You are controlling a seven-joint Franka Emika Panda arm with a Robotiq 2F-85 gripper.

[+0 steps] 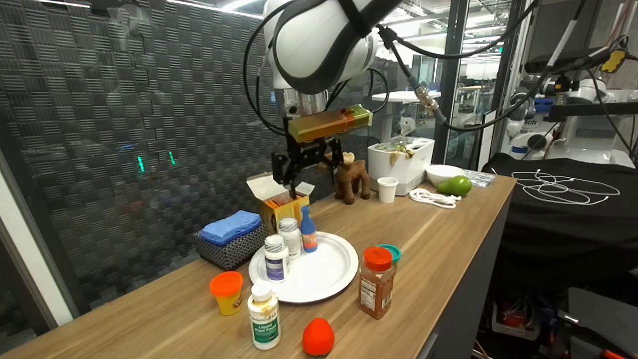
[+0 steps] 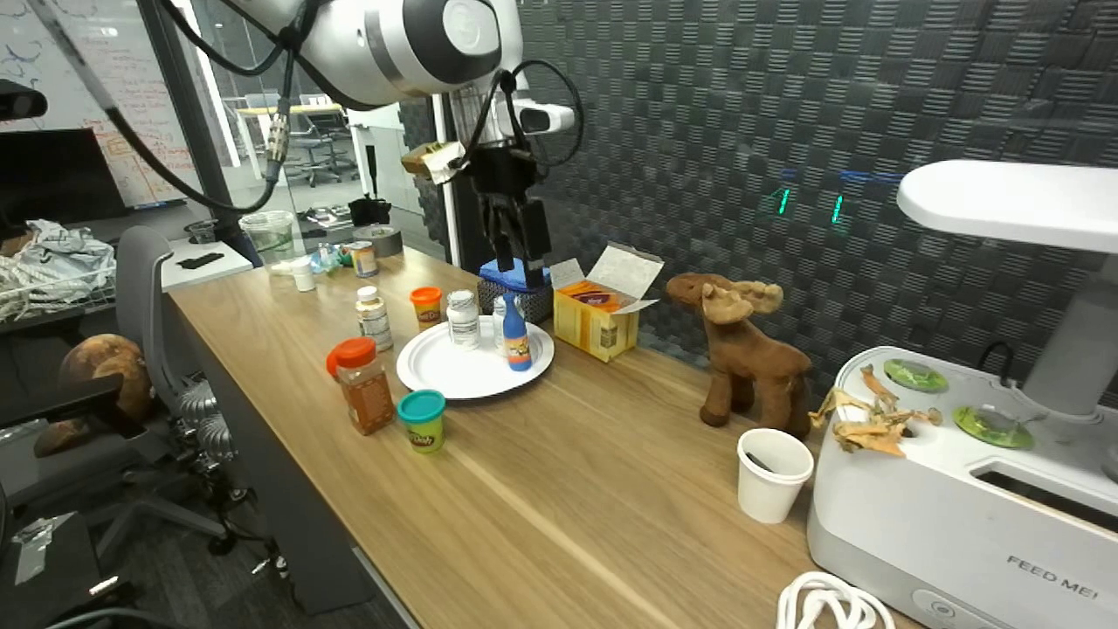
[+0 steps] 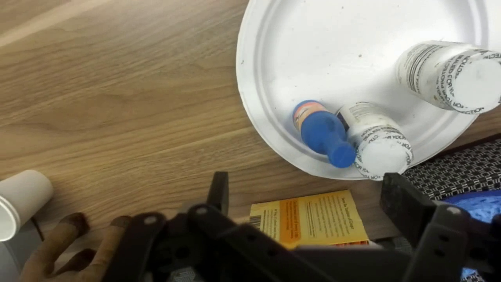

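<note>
My gripper is open and empty, raised above the back edge of the white plate [image 1: 326, 278], near the open yellow box [image 2: 597, 320]. The blue bottle [image 3: 324, 131] stands on the plate beside a white bottle [image 3: 382, 145] with a printed seal, the two close together or touching. A second white bottle [image 3: 446, 75] is also on the plate, apart from them. In the wrist view the yellow box lies between and beyond my fingers, partly covered by the gripper's body.
A brown plush moose [image 2: 749, 356], a paper cup [image 2: 773, 477] and a white planter [image 1: 400, 164] line the back. Near the plate stand a spice jar [image 1: 377, 284], an orange-lidded tub [image 1: 227, 293] and a green-labelled bottle [image 1: 264, 320]. Bare wood lies right of the plate.
</note>
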